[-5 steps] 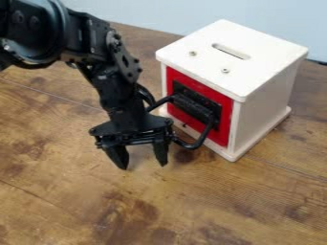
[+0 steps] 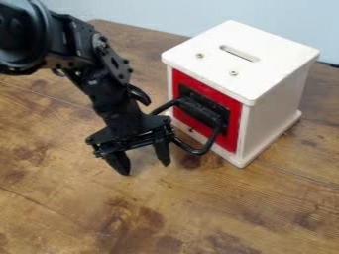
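A cream wooden box [image 2: 267, 69] with a slot and two screws on top stands at the right. Its red front [image 2: 228, 139] carries a black fixture with a looped black handle [image 2: 195, 150] sticking out low. My black gripper [image 2: 141, 159] hangs just left of the handle, fingers pointing down and apart, with nothing seen between them. Whether it touches the handle is unclear.
The brown wooden tabletop [image 2: 79, 208] is bare in front and to the left. A pale wall [image 2: 146, 12] runs behind.
The gripper has shifted slightly to the left compared with a second ago, along with the arm. The box looks unmoved.
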